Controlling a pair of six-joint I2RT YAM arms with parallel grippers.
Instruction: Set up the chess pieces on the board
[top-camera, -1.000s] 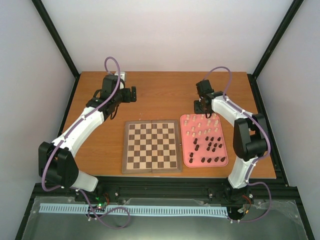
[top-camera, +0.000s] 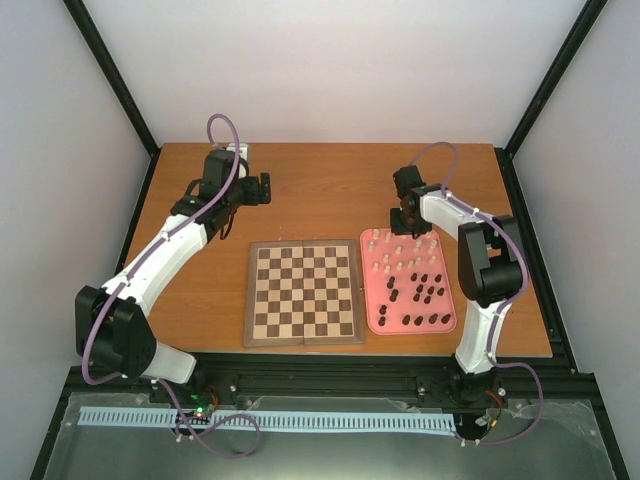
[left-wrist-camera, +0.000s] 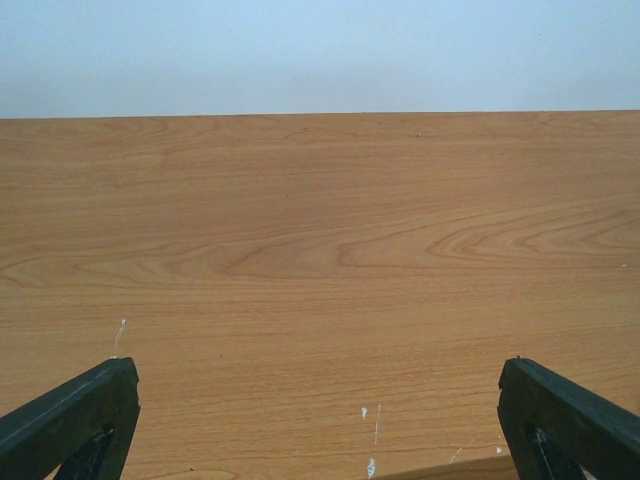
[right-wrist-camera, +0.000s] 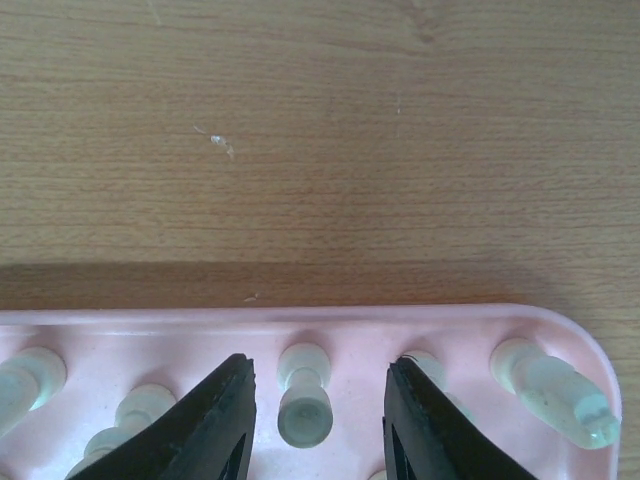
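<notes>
The chessboard (top-camera: 304, 340) lies bare near the table's front. To its right is a pink tray (top-camera: 408, 332) with white pieces in its back half and black pieces in its front half. Over the tray's back edge hovers my right gripper, its fingers part open. Between its fingertips, in the right wrist view, a white piece (right-wrist-camera: 305, 415) stands upright on the tray, with a gap on either side. My left gripper is wide open over bare wood at the back left of the table, nothing between its fingers.
Close beside the right gripper stand more white pieces: one at the tray's corner (right-wrist-camera: 560, 395) leans over in view, others are to the left (right-wrist-camera: 35, 375), partly behind a finger. Behind the tray the wooden table (top-camera: 330, 190) is clear.
The right gripper has shifted very slightly toward the front and right above the tray. The left arm is nearly still, and board and pieces look the same.
</notes>
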